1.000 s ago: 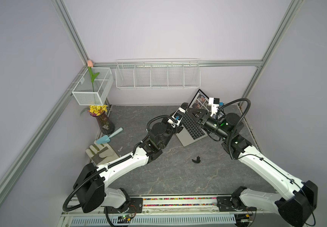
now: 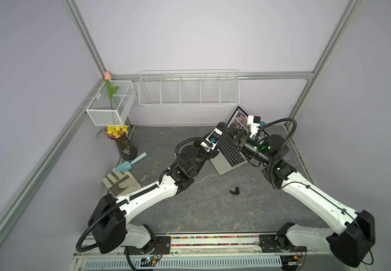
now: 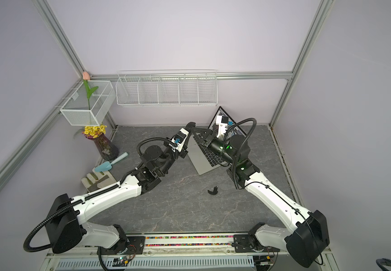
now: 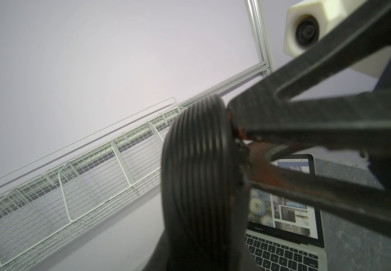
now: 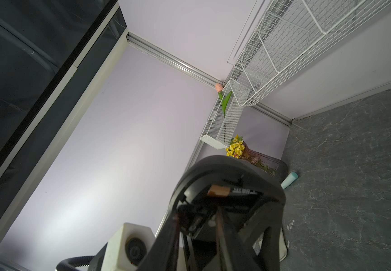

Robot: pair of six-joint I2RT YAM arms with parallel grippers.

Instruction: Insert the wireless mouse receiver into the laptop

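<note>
The black mouse (image 5: 231, 169) is held up in front of the laptop (image 2: 231, 155), with my left gripper (image 2: 217, 131) shut on it. Its ribbed side (image 4: 200, 180) hides most of the left fingers in the left wrist view. In the right wrist view the mouse's underside faces me, its compartment uncovered, an orange-ended battery (image 5: 218, 190) inside. My right gripper stands partly open, fingertips at or inside that compartment. In the left wrist view its two fingers (image 4: 294, 115) reach the mouse from the right, slightly apart. I cannot make out the receiver.
A small black curved piece (image 2: 234, 191) lies on the table in front of the laptop. At the left are a glove (image 2: 123, 183), a light blue trowel (image 2: 125, 166) and a flower vase (image 2: 125, 146). The front of the table is mostly clear.
Over the last second my right gripper has moved slightly left, toward the mouse. The left arm and the mouse have hardly moved.
</note>
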